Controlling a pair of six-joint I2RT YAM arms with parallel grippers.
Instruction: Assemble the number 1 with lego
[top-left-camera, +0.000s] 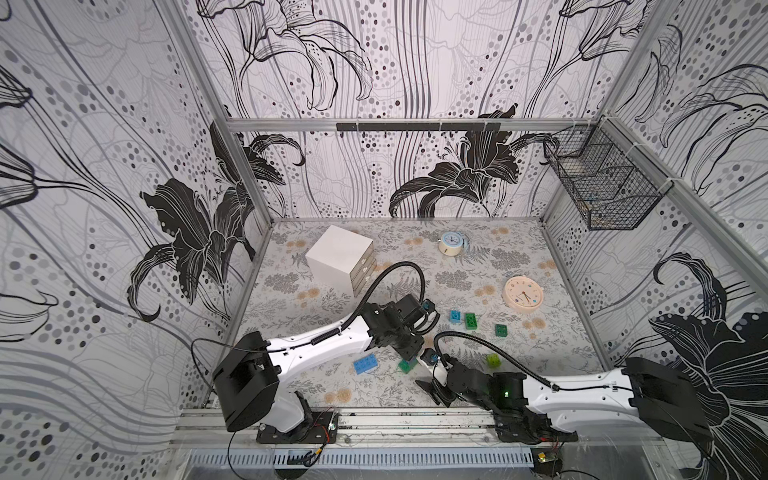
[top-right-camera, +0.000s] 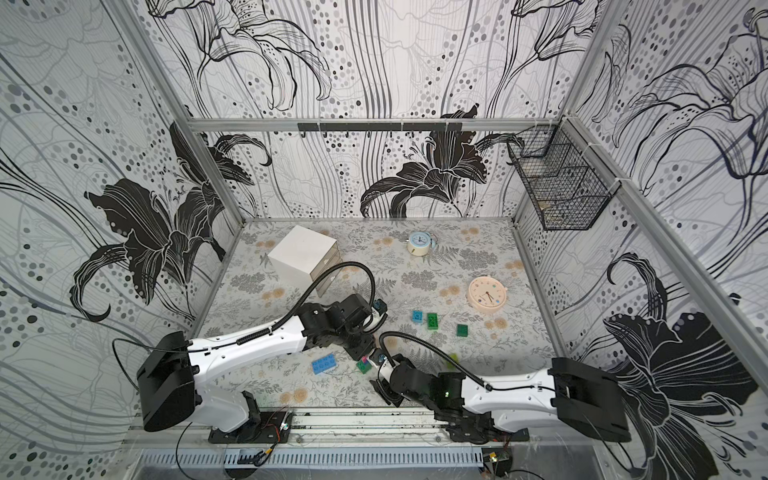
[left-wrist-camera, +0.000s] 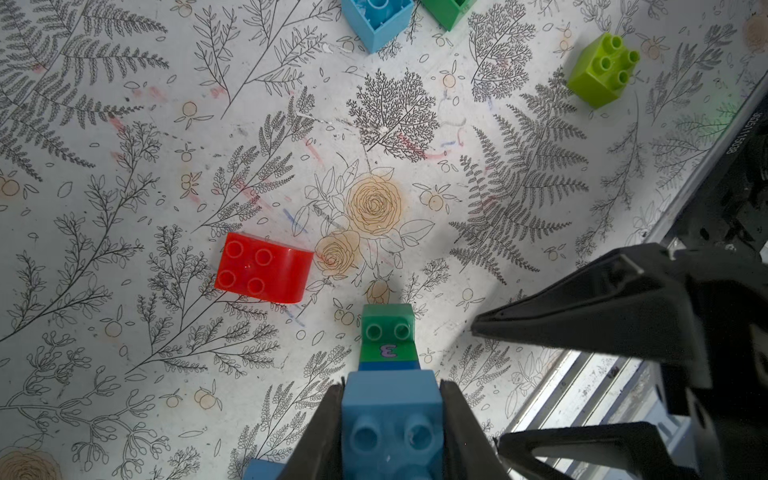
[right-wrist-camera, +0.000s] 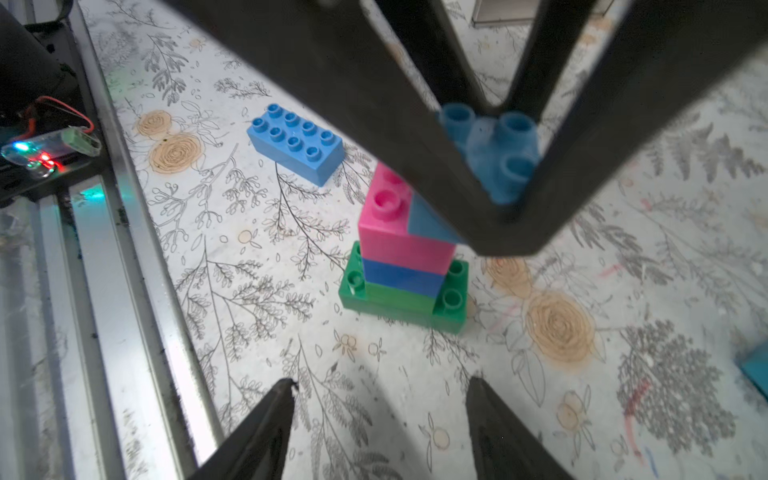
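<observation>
A stacked tower stands on a green base plate (right-wrist-camera: 448, 312), with green, dark blue and pink (right-wrist-camera: 400, 248) layers. At its top is a light blue brick (left-wrist-camera: 392, 408), with my left gripper shut on it. My right gripper is part open low beside the tower, the space between its fingertips showing bare table. A blue eight-stud brick (right-wrist-camera: 296, 144) lies left of the tower. A red brick (left-wrist-camera: 264, 268), a lime brick (left-wrist-camera: 600, 68), another light blue brick (top-left-camera: 454, 317) and green bricks (top-left-camera: 471, 321) lie loose on the table.
A white drawer box (top-left-camera: 340, 252) stands at back left, a small clock (top-left-camera: 451, 243) at the back and a peach clock (top-left-camera: 523, 292) at right. A wire basket (top-left-camera: 608, 184) hangs on the right frame. The metal rail (right-wrist-camera: 144, 320) runs along the front edge.
</observation>
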